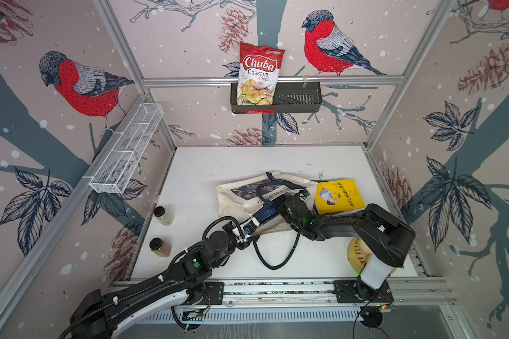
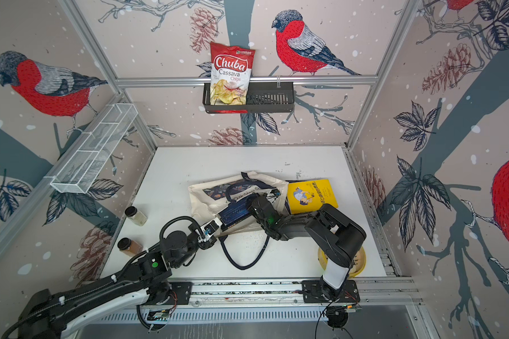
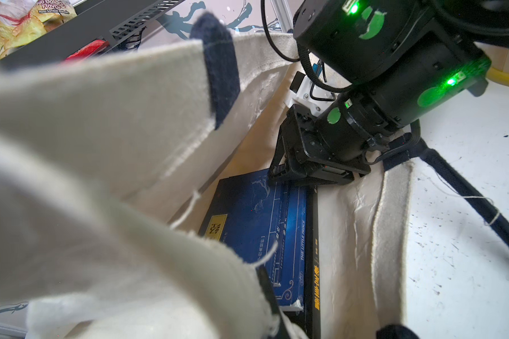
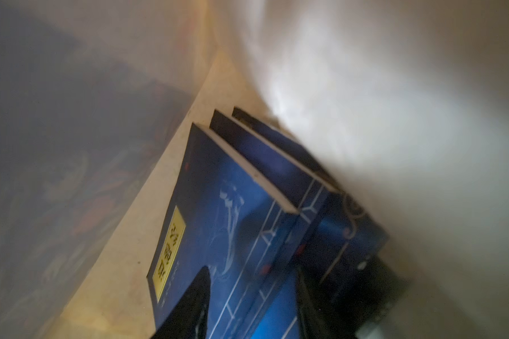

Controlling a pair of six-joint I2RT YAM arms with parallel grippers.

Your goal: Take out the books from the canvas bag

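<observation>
The cream canvas bag (image 1: 237,206) lies on its side mid-table, mouth toward the front. Inside are several dark-blue books (image 3: 248,209), their covers and spines showing in both wrist views. At the bag's left front edge, my left gripper (image 1: 248,228) is shut on the canvas rim; its fingers are mostly hidden by cloth in the left wrist view. My right gripper reaches into the bag, part open, its dark fingers (image 4: 193,302) over the books' spine edges. Whether the fingers touch a book I cannot tell. A yellow book (image 1: 339,196) lies on the table to the right.
Two jars (image 1: 163,215) stand at the left of the table. A yellow round container (image 2: 355,262) sits at front right, partly behind the right arm. The bag's dark strap (image 1: 277,266) loops toward the front. Table space behind the bag is clear.
</observation>
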